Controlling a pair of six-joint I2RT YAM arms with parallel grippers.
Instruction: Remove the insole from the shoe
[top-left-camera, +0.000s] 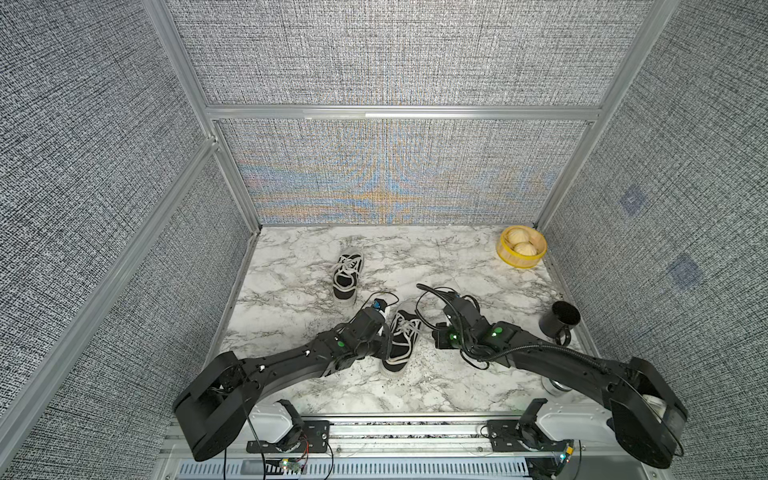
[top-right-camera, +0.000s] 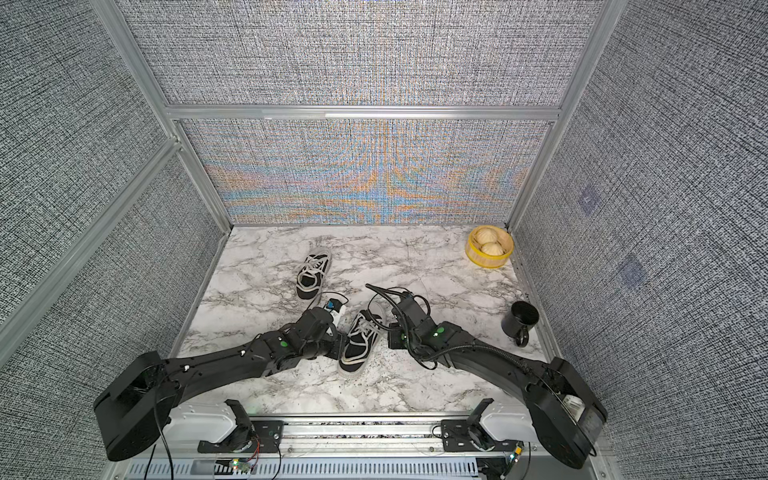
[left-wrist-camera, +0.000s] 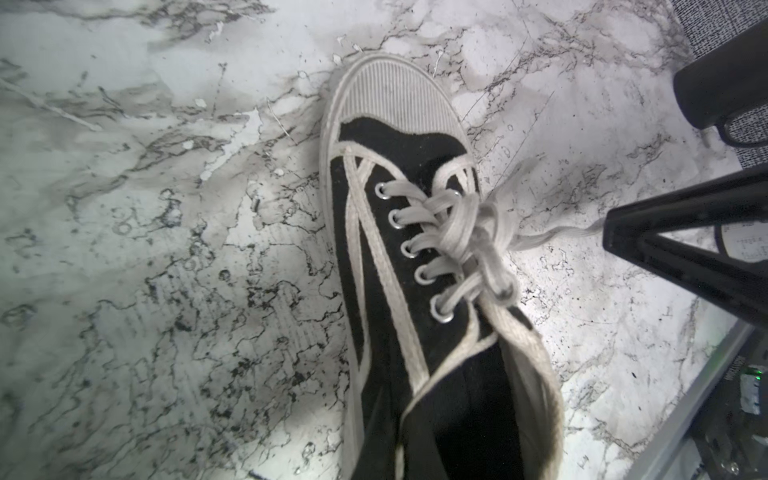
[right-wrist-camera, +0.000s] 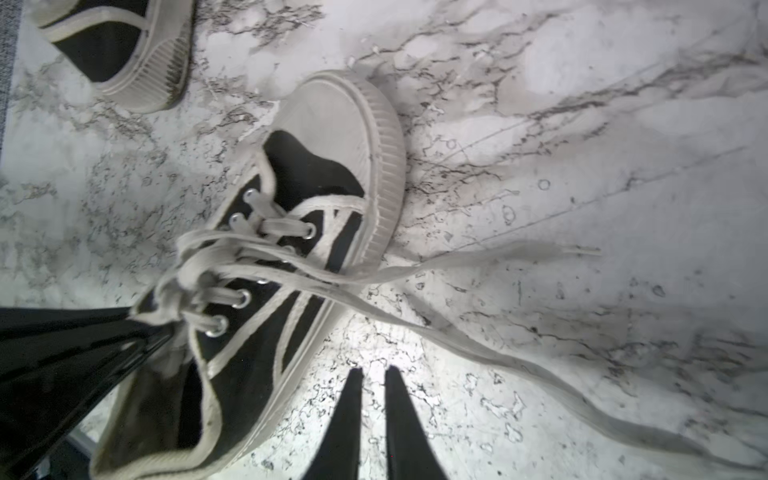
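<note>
A black canvas shoe (top-left-camera: 402, 340) with grey toe cap and light laces lies between my arms. Its opening (left-wrist-camera: 472, 424) shows only dark lining, so no insole can be made out. At the shoe's left collar, my left gripper is shut with the pale trimmed edge running between its fingers; the right wrist view also shows this left gripper at the collar. My right gripper is to the shoe's right, open by a narrow gap with nothing between its fingers. Loose lace ends (right-wrist-camera: 480, 356) trail to the right past it.
A second shoe (top-left-camera: 347, 276) lies farther back on the left. On the right are a black mug (top-left-camera: 559, 322) and a yellow-rimmed basket (top-left-camera: 521, 246) of buns. Clear marble table (top-left-camera: 448, 256) stretches behind the arms.
</note>
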